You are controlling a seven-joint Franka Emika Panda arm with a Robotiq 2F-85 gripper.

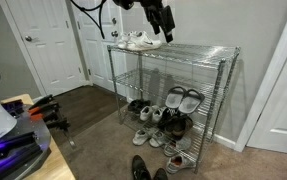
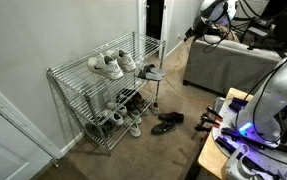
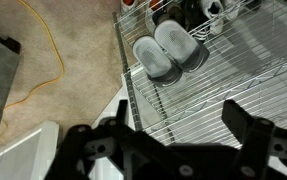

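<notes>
My gripper [image 1: 162,32] hangs high over the wire shoe rack [image 1: 198,52], near the white sneakers [image 1: 141,41] on its top tier, touching nothing. From the wrist view, the gripper is open, its two black fingers wide apart with only wire shelf visible between them. A pair of grey slides [image 3: 181,45] lies beyond the fingers. Exterior view 1 has these slides [image 1: 191,101] side by side on the middle tier. In exterior view 2, white sneakers [image 2: 105,66] occupy one part of the top tier; the rest is bare.
More shoes [image 1: 179,162] fill the lower tiers. A dark pair [image 2: 163,127] stands on the floor before the rack. A wooden table edge [image 1: 52,164] is at lower left. An orange cable [image 3: 49,42] crosses the carpet in the wrist view.
</notes>
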